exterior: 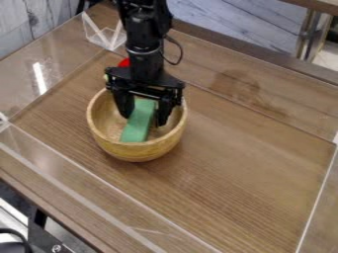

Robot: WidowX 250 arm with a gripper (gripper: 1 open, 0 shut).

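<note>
My black gripper (142, 99) is low inside a wooden bowl (132, 149), open, its fingers spread over a green object (136, 128) that lies lengthwise in the bowl. Whether the fingers touch the green object is hard to tell. Behind the arm, at its left, a red object (125, 64) is partly hidden.
A clear or wire container (103, 33) stands at the back left. The wooden table (251, 168) is bare to the right and in front. A shelf edge (310, 8) shows at the top right, and dark cable lies at the lower left corner.
</note>
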